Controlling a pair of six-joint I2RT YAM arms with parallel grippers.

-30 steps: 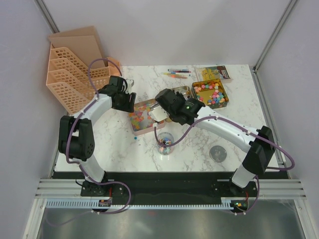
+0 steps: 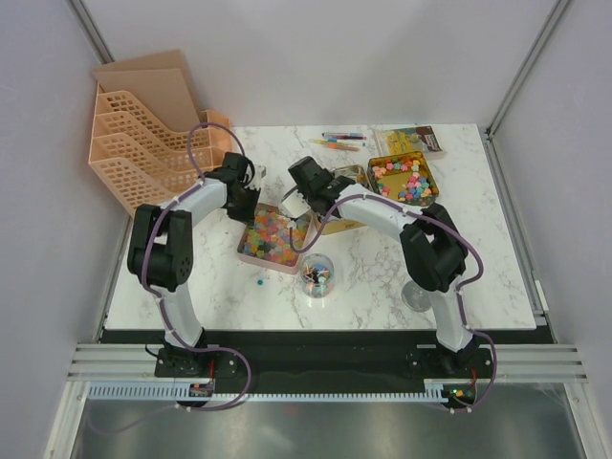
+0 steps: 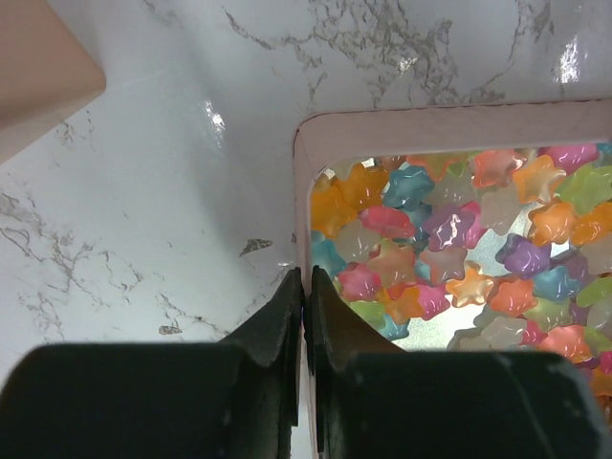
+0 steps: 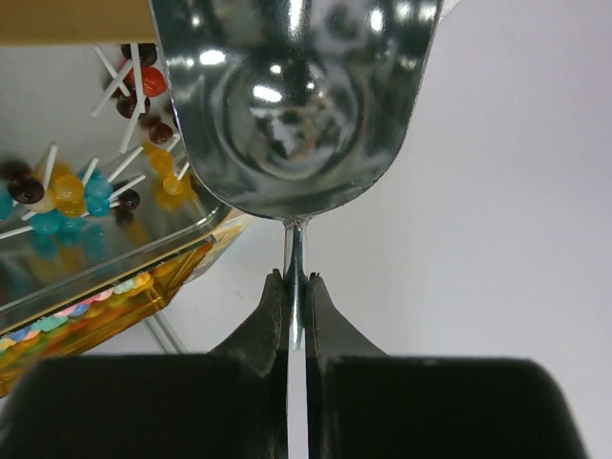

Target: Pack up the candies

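Note:
A pink open box [image 3: 302,167] holds colourful star-shaped candies [image 3: 449,225], with gaps of bare floor between them. My left gripper is shut on the box's thin side wall, one finger on each side. A shiny metal scoop [image 4: 287,105] has its narrow handle between the fingers of my right gripper, which is shut on it. No candy shows in the scoop's bowl. From above, the scoop [image 2: 295,204] hangs over the box's upper right part. Behind it, the right arm hides part of a metal tray with lollipops [image 4: 72,191].
An amber box [image 2: 433,187] of colourful candies stands at the back right. In front are a round clear jar [image 2: 316,276] with candies, a loose blue candy [image 2: 260,282] and a clear disc [image 2: 417,295]. An orange rack [image 2: 143,143] stands back left. The front right table is mostly clear.
My left gripper came down to the pink box's left wall, and the box has shifted slightly left and toward the front. The right arm drew inward, carrying the scoop back and left.

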